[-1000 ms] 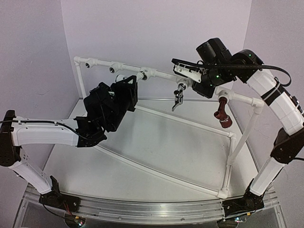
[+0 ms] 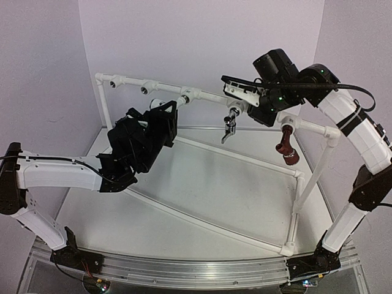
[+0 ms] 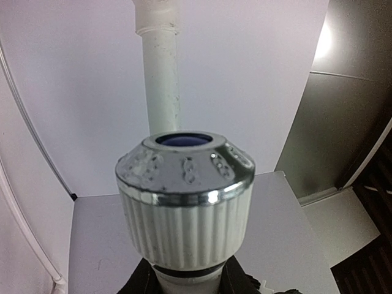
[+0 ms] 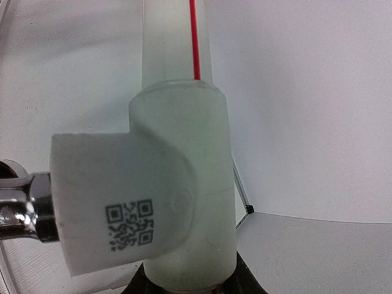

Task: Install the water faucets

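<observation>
A white ribbed faucet head with a chrome rim stands in the left wrist view, its neck between the dark fingers of my left gripper, which is shut on it. From above, that gripper is at the third pipe tee; whether the faucet's thread sits inside cannot be told. My right gripper is shut around the white pipe fitting, beside the tee carrying a chrome faucet. A dark red faucet hangs from the tee at the right end.
Two open tees, the far-left one and its neighbour, have nothing in them. Lower frame pipes run above the white floor. The space under the upper pipe's middle is taken by a hanging chrome faucet.
The left gripper has shifted very slightly downward beside the third tee, with small changes in its tilt. The right arm and the installed faucets look unmoved.
</observation>
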